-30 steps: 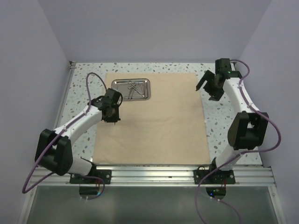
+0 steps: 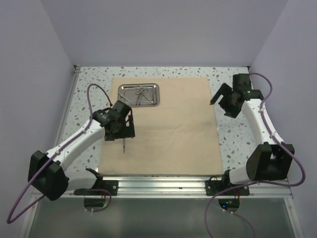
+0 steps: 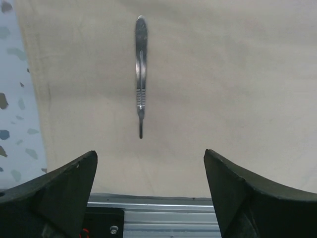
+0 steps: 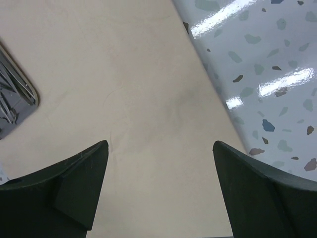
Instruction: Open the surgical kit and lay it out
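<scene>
A metal scalpel handle (image 3: 141,74) lies lengthwise on the beige cloth (image 2: 168,148), toward its left front. My left gripper is open above it, with nothing held; the handle shows between and beyond its fingers in the left wrist view. The steel tray (image 2: 138,101) with scissor-like and other instruments lies at the back left of the cloth, partly seen at the edge of the right wrist view. My right gripper hangs open over the cloth's right edge, holding nothing.
Speckled table top (image 4: 267,114) borders the cloth. A metal rail (image 2: 158,182) runs along the front edge. The cloth's middle and right are clear.
My left gripper has moved toward the front and its fingers look wider apart; the scalpel handle now shows on the cloth beneath it. The right arm has moved toward the front.
</scene>
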